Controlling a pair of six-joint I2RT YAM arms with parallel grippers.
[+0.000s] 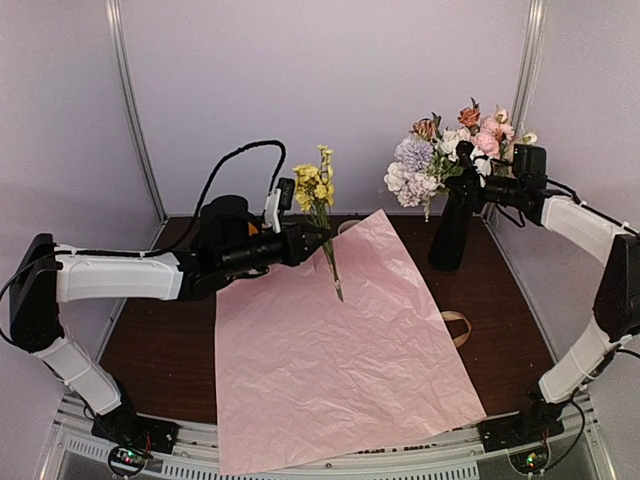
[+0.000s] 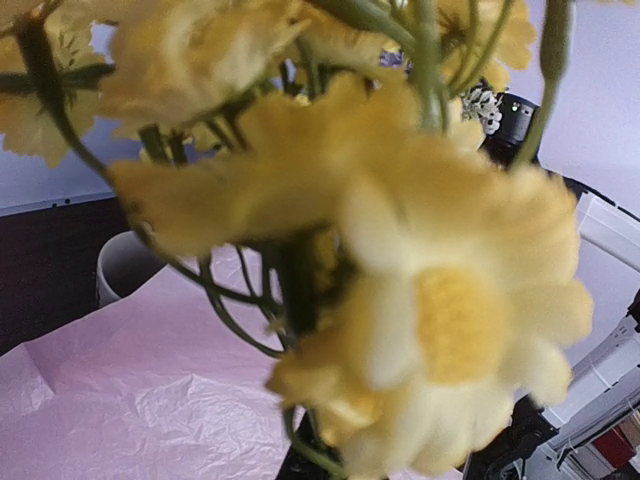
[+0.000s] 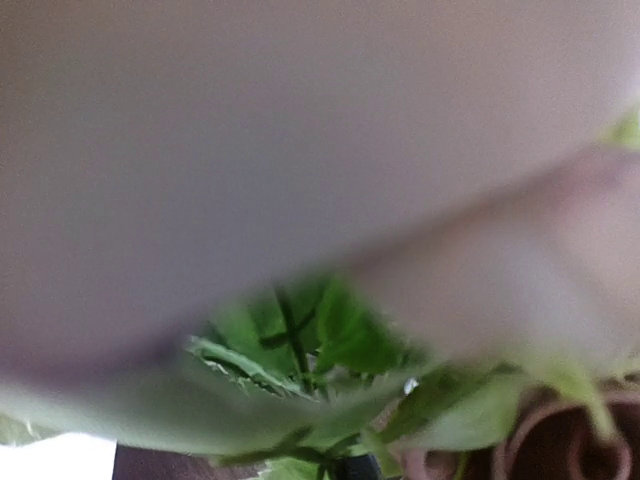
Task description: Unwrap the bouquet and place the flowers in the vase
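My left gripper [image 1: 318,236] is shut on the stems of the yellow flowers [image 1: 315,185], which stand nearly upright above the pink paper with their stem ends pointing down. Those blossoms [image 2: 460,320] fill much of the left wrist view and hide the fingertips. At the back right stands a black vase [image 1: 450,238] holding white, lavender, pink and orange flowers [image 1: 413,155]. My right gripper [image 1: 462,184] is shut at the vase's mouth, against the front of this bunch. Blurred petals and green leaves [image 3: 355,325] cover the right wrist view, so its fingers and any stem between them are hidden.
Pink paper [image 1: 330,370] covers the middle of the dark table [image 1: 160,365] and reaches past its front edge. A pale cup [image 2: 125,265] stands behind the paper. On the right lies a tan ribbon loop [image 1: 457,327]. The table in front of the vase is clear except for the tan ribbon loop.
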